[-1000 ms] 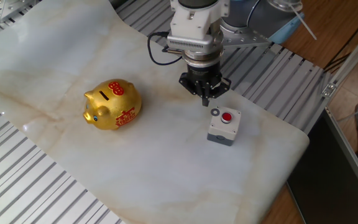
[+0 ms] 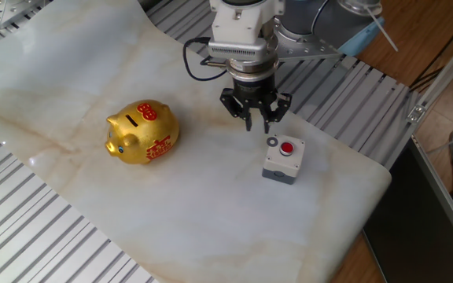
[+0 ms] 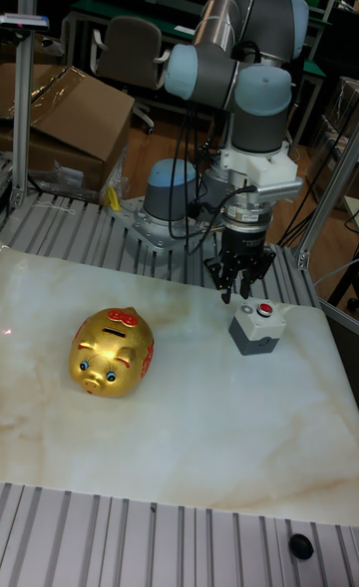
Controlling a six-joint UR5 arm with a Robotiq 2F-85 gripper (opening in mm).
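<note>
My gripper (image 2: 258, 127) points down over the table, its two black fingers (image 2: 248, 124) apart with nothing between them. In the third exterior view the gripper (image 3: 235, 295) hangs behind and slightly left of the button box, clear of it. That box is white and grey (image 2: 281, 163) with a red round button (image 2: 287, 148) on top; it stands upright on the marbled sheet. Well to the left of it sits a golden piggy bank (image 2: 143, 131) with red markings and a dark coin slot on its back.
The marbled sheet (image 2: 203, 212) is bare between and in front of the two objects. Slatted metal table (image 2: 61, 236) shows around it. A small black round piece (image 3: 301, 546) lies near the front edge, and a cardboard box (image 3: 75, 125) stands behind.
The gripper's fingers were together about a second ago and are now spread. The arm has shifted slightly left. The piggy bank and button box have not moved.
</note>
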